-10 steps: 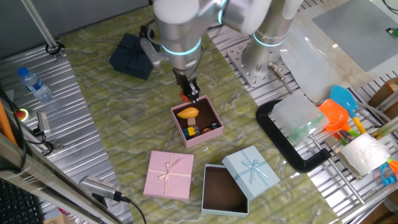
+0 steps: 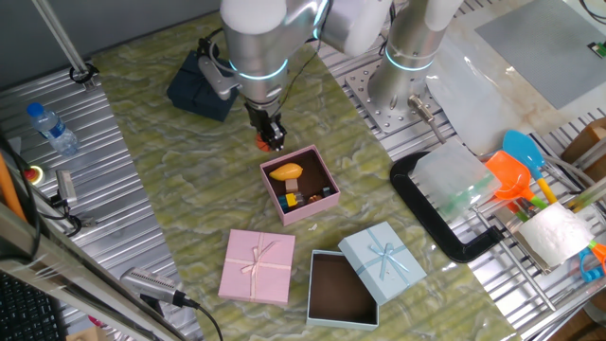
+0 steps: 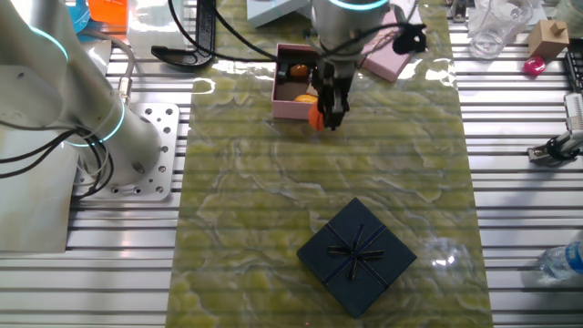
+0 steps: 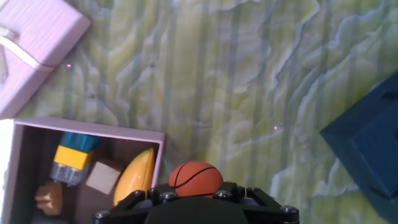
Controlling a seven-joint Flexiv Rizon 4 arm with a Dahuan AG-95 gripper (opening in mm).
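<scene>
An orange toy basketball with black lines [image 4: 196, 178] is held in my gripper, which is shut on it; the lower part of the ball is hidden by the fingers. In exterior view 1 the gripper [image 2: 272, 143] and ball hang just beyond the far rim of the open pink box [image 2: 299, 217]. Inside that box lie a yellow mango-like toy fruit [image 2: 286, 171], a pale wooden block [image 4: 104, 176] and toy bricks with a yellow piece [image 4: 73, 157]. A small brown-orange piece [image 4: 49, 198] sits in its corner in the wrist view.
A pink lid with a bow [image 2: 257, 267] lies nearby. The light blue lid [image 2: 383, 261] leans across the empty light blue box [image 2: 342, 317]. A closed dark blue box [image 3: 356, 256] sits on the far side, with bare green cloth [image 3: 264, 200] between. A black clamp [image 2: 437, 220] borders the cloth.
My gripper, with the ball, has moved left and slightly back in exterior view 1, away from above the pink box's rim. The boxes and their contents stay put.
</scene>
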